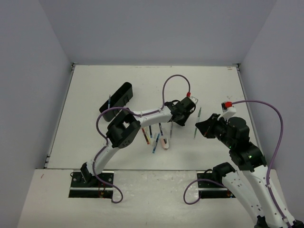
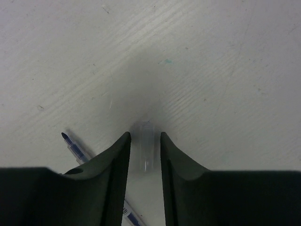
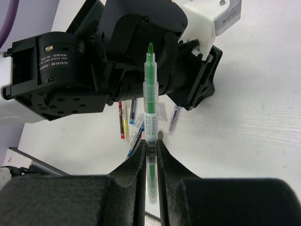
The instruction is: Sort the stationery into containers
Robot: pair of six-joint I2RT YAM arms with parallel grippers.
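My right gripper is shut on a green-tipped clear pen (image 3: 150, 94), which stands out above and below the fingers and hangs over the table's right side in the top view. In the left wrist view a small clear, cap-like piece (image 2: 147, 143) lies between the parted fingers of my left gripper, with a gap showing on each side. A blue-purple marker (image 2: 74, 147) passes beneath the left finger. The black container (image 1: 123, 95) at the left of the table has a pen (image 1: 109, 101) in it.
Loose near the front middle are a red pen (image 1: 145, 136), a blue marker (image 1: 156, 143), a pale eraser-like block (image 1: 164, 143) and a slim clear pen (image 1: 171, 129). My left forearm crosses above them. The back of the table is clear.
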